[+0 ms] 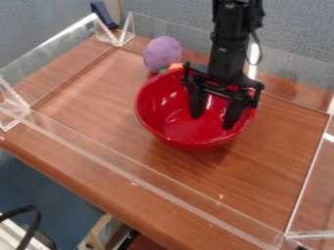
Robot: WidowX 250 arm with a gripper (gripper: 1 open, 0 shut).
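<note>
A red bowl (pixel 183 132) sits on the wooden tabletop, right of the centre. My black gripper (pixel 216 107) comes down from above into the bowl, with its fingers spread apart inside the rim. I see nothing clearly held between them. Behind the bowl, to the left, lies a round purple object (pixel 162 53), with a small orange item beside it, partly hidden.
The wooden table (pixel 92 137) is clear on the left and at the front right. Transparent walls (pixel 302 210) line its edges. A grey wall rises behind, and a dark cable hangs at the lower left.
</note>
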